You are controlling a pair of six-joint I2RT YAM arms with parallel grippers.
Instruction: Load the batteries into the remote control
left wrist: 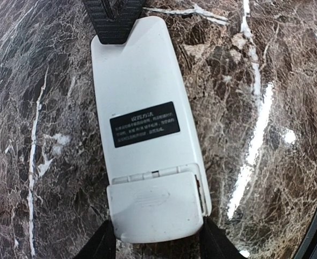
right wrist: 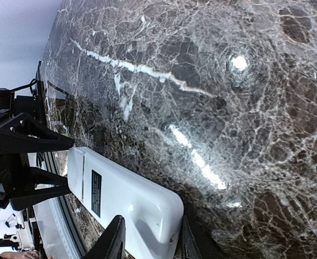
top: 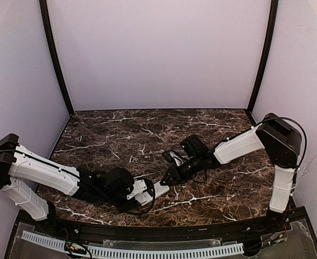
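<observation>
A white remote point(left wrist: 142, 81) lies back-up on the dark marble table, a black label on its back. At its near end in the left wrist view, the battery cover point(left wrist: 153, 205) sits slightly out of line with the body, between the fingertips of my left gripper, which stands part open around it. My right gripper is at the remote's other end, its fingers around that end in the right wrist view; how firmly it holds cannot be told. No batteries can be made out.
The marble table point(top: 153, 124) is clear behind both arms. Its front edge with a dark rail point(top: 164, 232) runs close below the remote. Pale walls stand on three sides.
</observation>
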